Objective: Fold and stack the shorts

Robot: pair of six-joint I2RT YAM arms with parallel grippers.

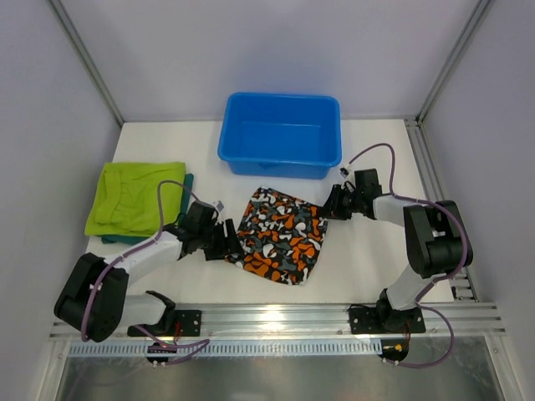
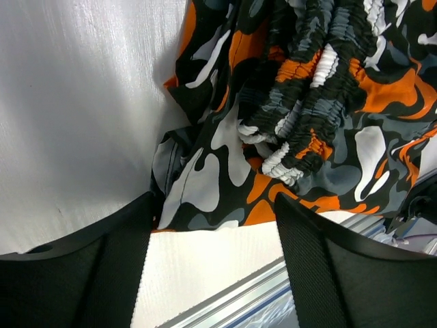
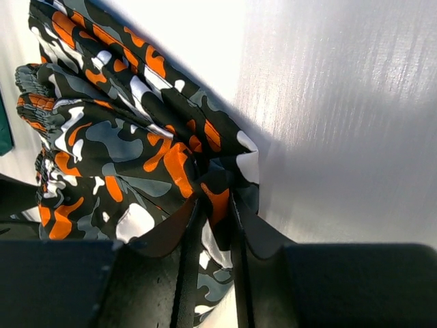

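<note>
Camouflage shorts [image 1: 280,238] in black, orange, white and grey lie spread and rumpled on the white table. My left gripper [image 1: 226,242] is at their lower-left corner; in the left wrist view its fingers [image 2: 102,266] stand apart around the corner edge, beside a gathered waistband [image 2: 307,102]. My right gripper is at the upper-right corner, its fingertips close together on a fold of the fabric.
A blue bin [image 1: 278,100] stands at the back centre. On the left lies a folded lime-green cloth [image 1: 134,196] on a teal item. The table to the right of the shorts is clear apart from my right arm.
</note>
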